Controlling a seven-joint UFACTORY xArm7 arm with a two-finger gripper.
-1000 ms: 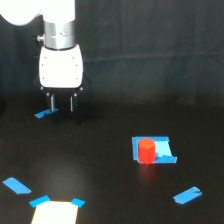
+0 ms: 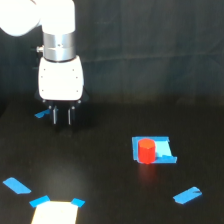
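My gripper [image 2: 62,116] hangs under the white arm at the upper left, pointing down over the dark table. Its dark fingers blend into the background, so how far apart they stand is hard to make out. No object shows between them. Well to the right and nearer the camera, a small red object [image 2: 147,151] stands upright at the lower left part of a blue-edged, light-coloured patch [image 2: 164,149]. The gripper is clear of it.
Blue tape strips mark the table at the left [image 2: 16,186], the right [image 2: 187,195] and behind the gripper [image 2: 42,114]. A bright white shape [image 2: 54,214] with blue tape at its corners lies at the bottom edge. Dark table between the gripper and the red object looks clear.
The gripper has come down slightly, and its fingers look closer together than before. The red object and the patch under it have not moved.
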